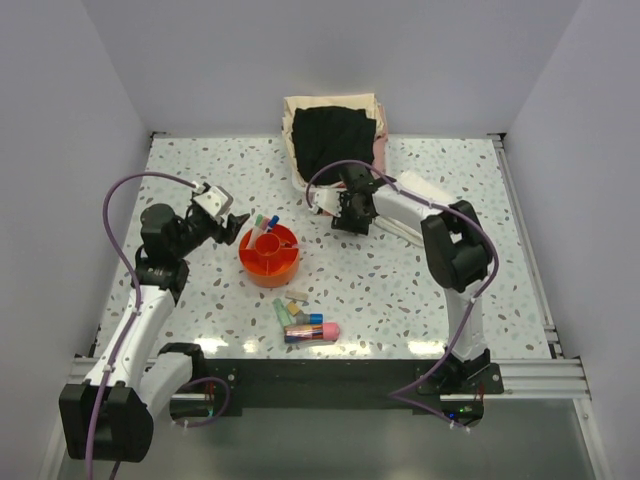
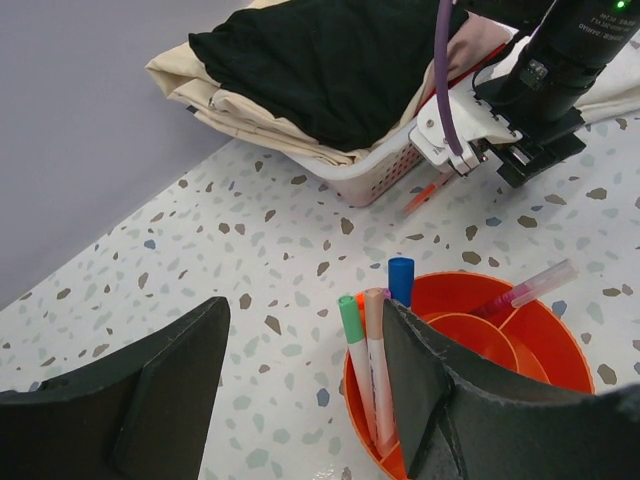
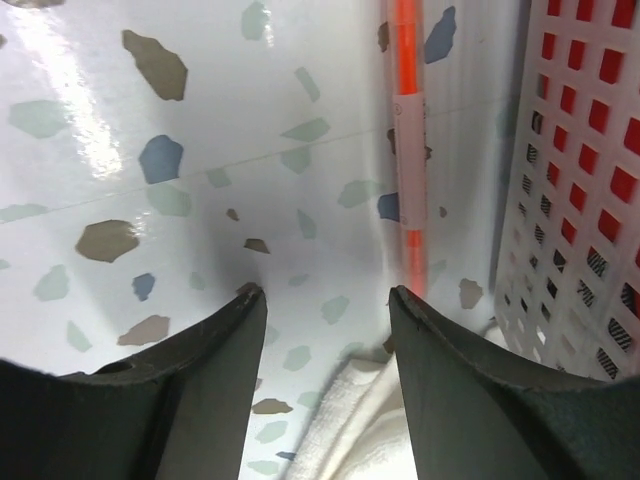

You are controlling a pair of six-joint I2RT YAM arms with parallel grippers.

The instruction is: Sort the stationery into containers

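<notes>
An orange round organizer [image 1: 268, 262] holds several markers, including a green-capped one [image 2: 351, 320] and a blue-capped one [image 2: 401, 280]. Left of it my left gripper hangs open and empty. My right gripper is open, low over the table beside the white perforated basket [image 3: 570, 180]. An orange-and-pink pen [image 3: 410, 155] lies along the basket, just beyond the right gripper's fingers. Below the organizer in the top view lie an eraser-like block [image 1: 297, 295], a green item [image 1: 282, 312] and a pink-ended cylinder [image 1: 312, 332].
The basket holds dark and cream cloths [image 1: 330, 140]. A white folded cloth [image 1: 425, 190] lies under the right arm. The table's right front and left back are clear.
</notes>
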